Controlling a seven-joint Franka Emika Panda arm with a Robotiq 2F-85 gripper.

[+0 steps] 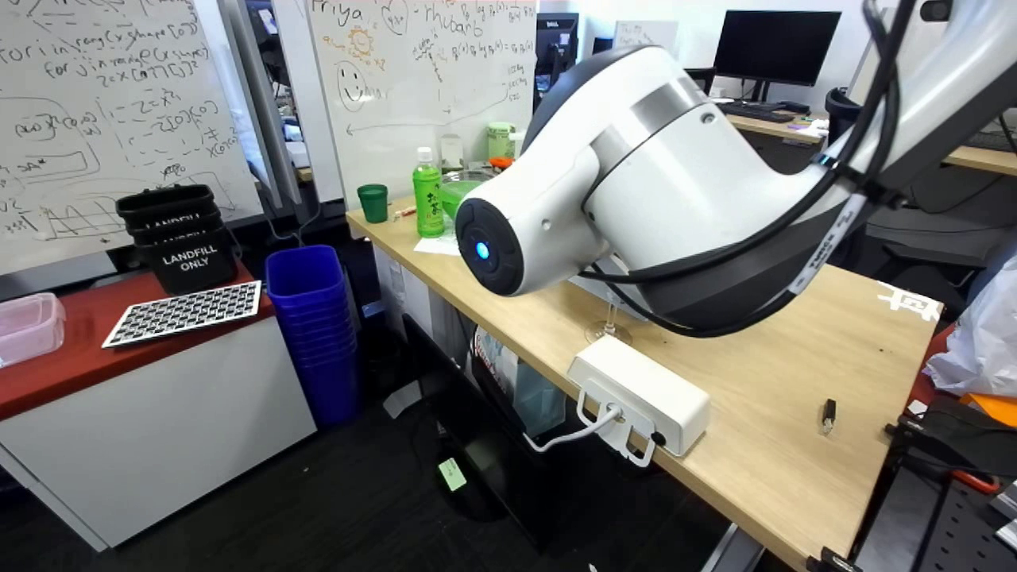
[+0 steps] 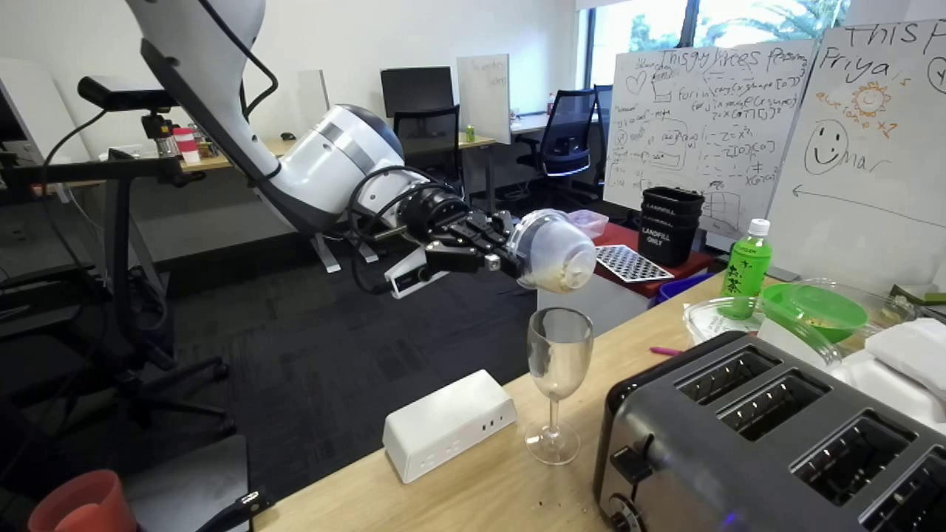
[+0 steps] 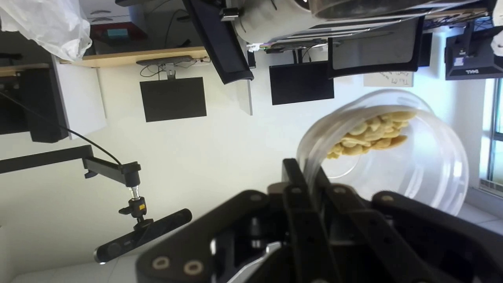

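A clear plastic cup (image 2: pixel 559 253) holding some pale nuts (image 3: pixel 375 134) is tilted well over on its side. My gripper (image 2: pixel 516 251) is shut on the cup's rim; in the wrist view, the black fingers (image 3: pixel 296 181) pinch the wall near its edge. Below the cup in exterior view 2, a wine glass (image 2: pixel 559 350) stands upright on the table (image 2: pixel 483 483). No nuts are visible in that glass. In exterior view 1 the arm hides my gripper and the cup.
A black toaster (image 2: pixel 674 425) stands right of the glass, and a white power box (image 2: pixel 449 424) lies left of it at the table's edge. Farther back are a green bottle (image 2: pixel 746 269) and a green bowl (image 2: pixel 814 310). The table's right part in exterior view 1 is mostly clear.
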